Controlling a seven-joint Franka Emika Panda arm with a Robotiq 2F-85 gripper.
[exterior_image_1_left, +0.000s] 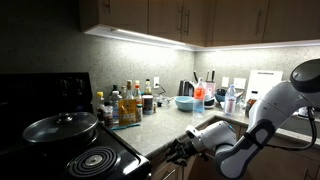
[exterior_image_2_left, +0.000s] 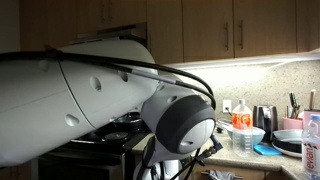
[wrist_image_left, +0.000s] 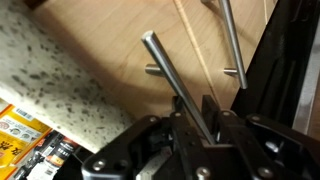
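Observation:
A long metal bar handle (wrist_image_left: 164, 62) on a light wooden cabinet front runs down into my gripper in the wrist view. The black fingers stand a little apart, with the bar between or just above them; contact is unclear. In exterior view 1, my gripper (exterior_image_1_left: 180, 151) is low against the cabinet fronts, below the counter edge. The arm hides most of the handle there. Exterior view 2 has the arm (exterior_image_2_left: 185, 120) in the foreground.
A speckled counter (wrist_image_left: 62, 85) edge lies close beside the gripper. Another bar handle (wrist_image_left: 234, 45) is mounted nearby. Left of the arm is a black stove (exterior_image_1_left: 105, 155) with a lidded pan (exterior_image_1_left: 60, 128). Several bottles (exterior_image_1_left: 128, 108) and a blue bowl (exterior_image_1_left: 184, 103) stand on the counter.

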